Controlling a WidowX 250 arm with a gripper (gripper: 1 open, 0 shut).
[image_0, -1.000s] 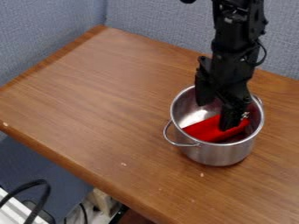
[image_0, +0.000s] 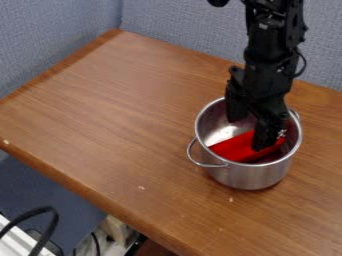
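A steel pot (image_0: 243, 174) with wire side handles stands on the wooden table (image_0: 107, 120), right of centre. A red object (image_0: 241, 148) lies in its bottom. My black gripper (image_0: 257, 118) comes down from above into the pot, open, with its fingers over and around the red object; whether they touch it cannot be told.
The table's left and back edges border grey-blue padded walls. Cables and a white item sit off the table at the lower left. The left and middle of the table are clear.
The gripper has shifted very slightly within the pot; the pot and red object look unmoved.
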